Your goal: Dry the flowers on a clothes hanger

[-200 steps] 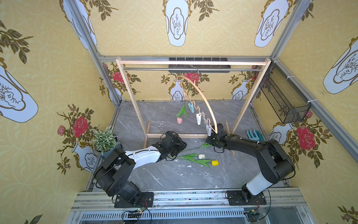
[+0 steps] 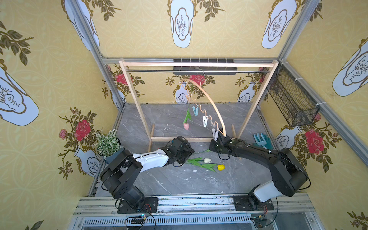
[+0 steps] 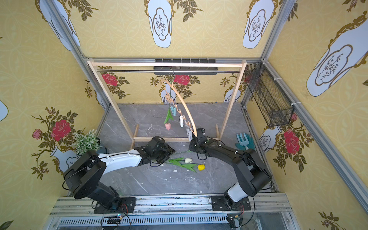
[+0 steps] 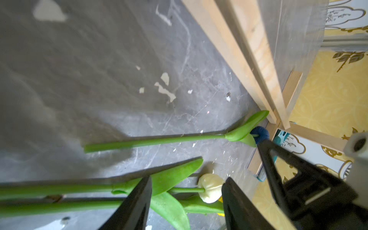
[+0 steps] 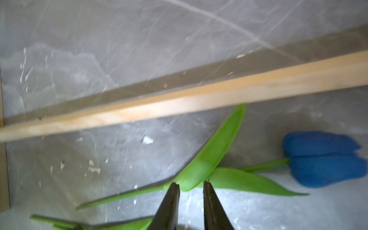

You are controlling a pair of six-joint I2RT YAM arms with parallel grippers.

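Note:
A pink tulip [image 2: 186, 125] hangs head-down from the wooden hanger [image 2: 209, 97] on the rack's rail, beside clips. White [image 2: 207, 160] and yellow [image 2: 220, 167] tulips lie on the floor. A blue tulip [image 5: 322, 157] lies by the rack's bottom bar. My left gripper is open above the flowers and the blue tulip's stem [image 4: 153, 141], nothing between its fingers. My right gripper is part open just above the blue tulip's leaves, beneath the hanger's front end.
The wooden rack [image 2: 135, 99] spans the workspace. A potted plant [image 2: 107, 145] stands left, blue garden tools [image 2: 263, 141] lie right, a mesh basket [image 2: 291, 99] is on the right wall. The front floor is mostly clear.
My right arm has shifted slightly, its gripper lower and toward the front-left. The left has moved slightly right and down. The hanging tulip sways a little.

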